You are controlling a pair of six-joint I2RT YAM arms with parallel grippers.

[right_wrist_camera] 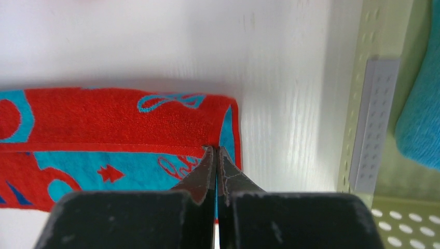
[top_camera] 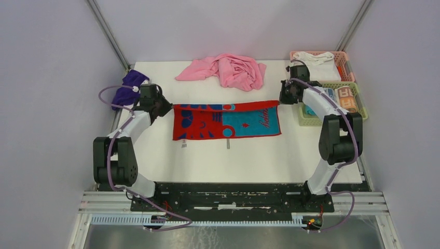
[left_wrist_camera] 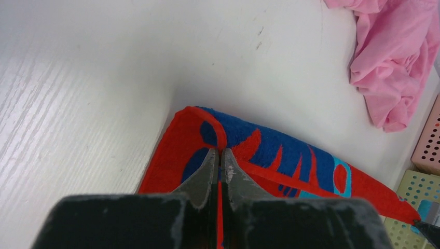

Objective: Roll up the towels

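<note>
A red, blue and teal towel (top_camera: 244,124) lies across the middle of the table, its back long edge turned up in a band. My left gripper (top_camera: 170,105) is shut on the band's left end (left_wrist_camera: 207,119). At the other end my right gripper (top_camera: 282,101) is shut at the towel's corner (right_wrist_camera: 207,129); in the right wrist view its fingertips close on the red edge. The towel's lower layer shows beneath the band.
A crumpled pink towel (top_camera: 228,72) lies at the back, a purple one (top_camera: 126,88) at the left edge. A green basket (top_camera: 306,120) with rolled towels and a pink basket (top_camera: 349,72) with white cloth stand at the right. The front table is clear.
</note>
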